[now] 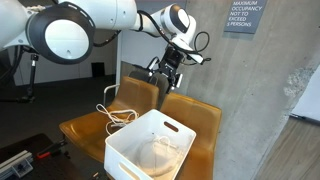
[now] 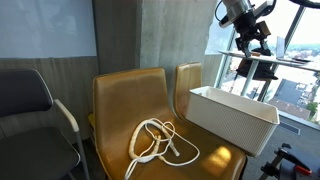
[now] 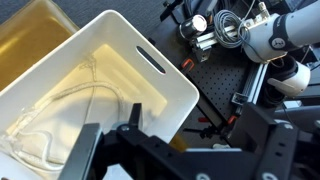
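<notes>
My gripper [image 1: 164,76] hangs in the air above the far end of a white box [image 1: 124,166], with its fingers apart and nothing seen between them. In the second exterior view the gripper [image 2: 247,62] is well clear of the box's rim [image 2: 235,104]. A pale cord [image 1: 160,156] lies loosely on the box floor; the wrist view shows the same cord [image 3: 52,103] in loops to the left, partly cut off by the frame edge. Another white cord [image 2: 152,143] lies bundled on a brown chair seat.
Brown chairs [image 2: 117,100] stand beside and behind the box. A dark chair [image 2: 38,115] is at the far left. Past the box, the wrist view shows a black perforated plate [image 3: 205,78] with cables and the robot's base. The air around the gripper is free.
</notes>
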